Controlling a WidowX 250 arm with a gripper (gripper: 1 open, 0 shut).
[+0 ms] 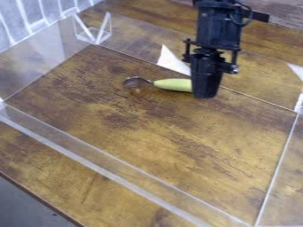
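A spoon with a pale yellow-green handle (172, 84) lies toward the back of the wooden floor, its metal bowl (134, 82) pointing left. My black gripper (206, 89) is over the right end of the handle, shut, and partly hides it. I cannot tell whether it touches the handle.
Clear plastic walls (119, 179) border the wooden area (142, 146) on the sides. A white angled piece (173, 60) stands at the back behind the gripper. The front and middle of the floor are bare.
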